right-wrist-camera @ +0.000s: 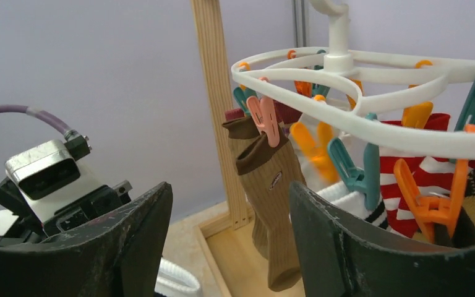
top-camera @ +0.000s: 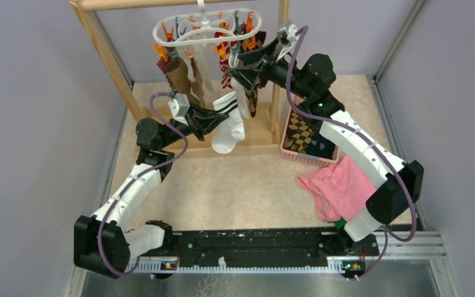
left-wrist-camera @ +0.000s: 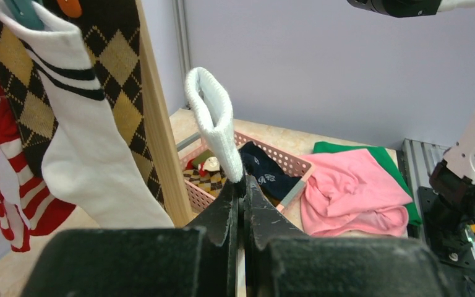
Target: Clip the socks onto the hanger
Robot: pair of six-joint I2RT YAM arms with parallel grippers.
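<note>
The white sock with black stripes (top-camera: 225, 136) hangs from my left gripper (top-camera: 225, 116), which is shut on its edge. In the left wrist view, the sock's folded cuff (left-wrist-camera: 213, 114) stands up above the shut fingertips. The white hanger ring (top-camera: 161, 31) carries several clips and socks. One white striped sock (left-wrist-camera: 93, 161) hangs from a teal clip (left-wrist-camera: 25, 13). Near the ring's right side my right gripper is open, its fingers apart and empty. A brown sock (right-wrist-camera: 275, 204) under a pink clip (right-wrist-camera: 265, 119) shows beyond them. An orange clip (right-wrist-camera: 315, 148) looks blurred.
A pink basket (top-camera: 300, 159) with socks stands right of the wooden frame (top-camera: 106, 46). A pink cloth (top-camera: 340, 189) lies at the table's right. The front middle of the table is clear.
</note>
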